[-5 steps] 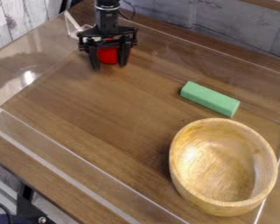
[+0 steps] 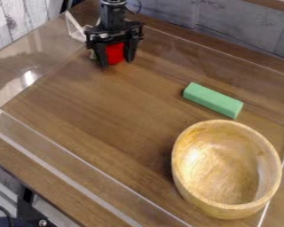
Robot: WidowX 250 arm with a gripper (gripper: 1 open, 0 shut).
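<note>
My black gripper (image 2: 113, 43) is low at the back left of the wooden table, around a red object (image 2: 114, 54), with its fingers on either side of it. The fingers partly hide the object, and I cannot tell whether they are closed on it. A small pale item shows just left of the red object. A green block (image 2: 213, 100) lies on the right, and a large wooden bowl (image 2: 226, 197) stands at the front right, both apart from the gripper.
The middle and left of the table (image 2: 103, 124) are otherwise bare. A grey wall runs behind the back edge. The table's left edge drops away at the lower left.
The gripper has shifted very slightly over the red object. The green block and the bowl have not moved.
</note>
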